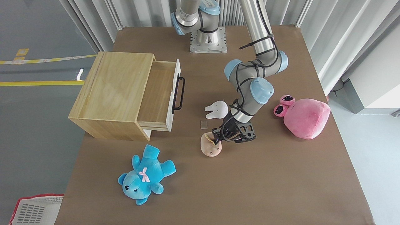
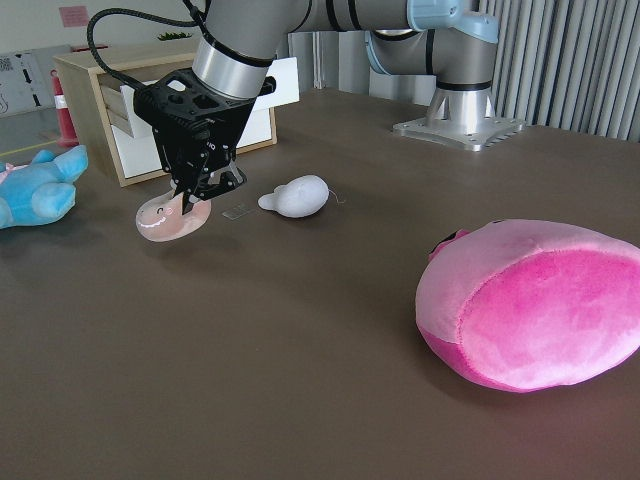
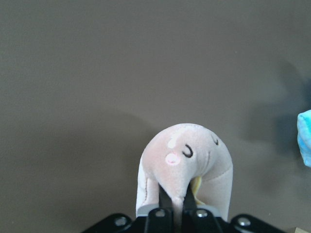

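Note:
A small pale pink plush with a stitched face is held by my gripper above or at the tabletop, just right of the wooden box's open drawer. In the wrist view, the black fingers are closed on a fold of the pink plush, which bunches up around them. The left view shows the plush beneath the gripper; whether it touches the table is unclear.
A wooden drawer box stands left, its drawer open. A white bunny plush, a large pink plush and a blue bear lie around. The front right table is clear.

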